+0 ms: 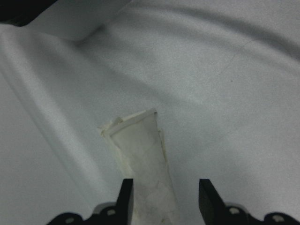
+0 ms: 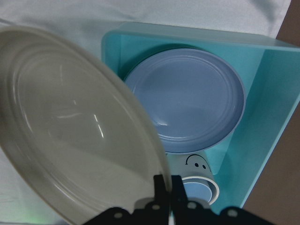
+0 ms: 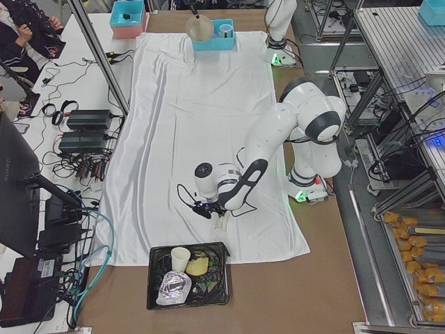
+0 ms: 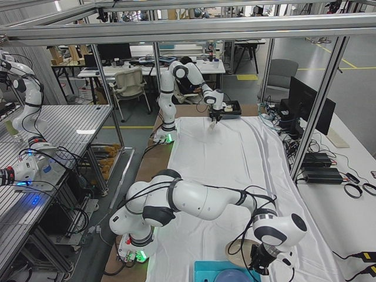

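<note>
My left gripper stands open just above a flattened cream paper strip [image 1: 140, 159] on the white cloth [image 3: 195, 111]. In the camera left view it is low over the near part of the cloth, just behind the black tray. My right gripper is shut on the rim of a cream plate [image 2: 75, 122], held over the teal bin [image 2: 253, 93]. Inside that bin lie a blue plate [image 2: 185, 98] and a cup with a drawn face [image 2: 192, 168].
A black tray [image 3: 219, 292] at the near edge holds a white cup [image 3: 180, 259], crumpled foil [image 3: 174, 288] and a yellow item [image 3: 197, 266]. The middle of the cloth is clear. Monitor, cables and devices crowd the left table.
</note>
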